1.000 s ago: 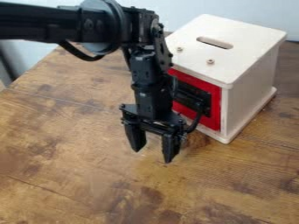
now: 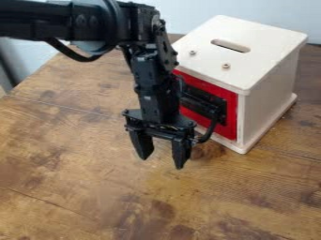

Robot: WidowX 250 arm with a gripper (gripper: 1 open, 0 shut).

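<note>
My black gripper (image 2: pixel 160 155) points down over the wooden tabletop, its two fingers spread apart with only bare table visible between them. It is just in front of a light wooden box (image 2: pixel 264 94) with a slot in its flat top, two small pegs and a red front panel (image 2: pixel 221 84). A black fitting on the red panel is partly hidden behind my arm.
The wooden table (image 2: pixel 88 187) is clear to the left and in front of the gripper. Its back edge runs along the upper left, with a pale wall or floor beyond.
My arm and gripper have shifted very slightly; the box has not moved.
</note>
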